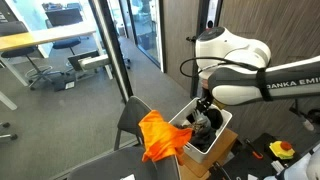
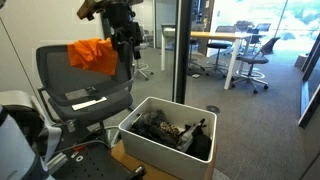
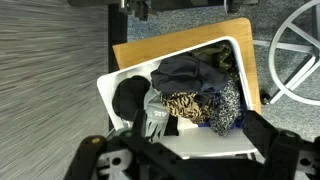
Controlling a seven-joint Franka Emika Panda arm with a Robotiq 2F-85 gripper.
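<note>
A white box (image 3: pixel 112 90) stands below my gripper, which is open with nothing between its fingers. Inside the box, in the wrist view, lie several crumpled cloths: a dark one (image 3: pixel 187 74), a leopard-patterned one (image 3: pixel 182 105), a grey one (image 3: pixel 157 114), a black one (image 3: pixel 129 95) and a speckled dark one (image 3: pixel 226 105). An orange cloth (image 1: pixel 161 136) hangs over the back of a dark chair (image 1: pixel 133 116) beside the box. From exterior view 2 the same orange cloth (image 2: pixel 93 56) shows at the left, clear of the box.
The box rests on a wooden surface (image 3: pixel 188 43). Open grey floor (image 1: pixel 80 105) lies beyond the chair. Desks and office chairs (image 2: pixel 258 66) are farther back, and a dark post (image 2: pixel 181 50) rises behind the box.
</note>
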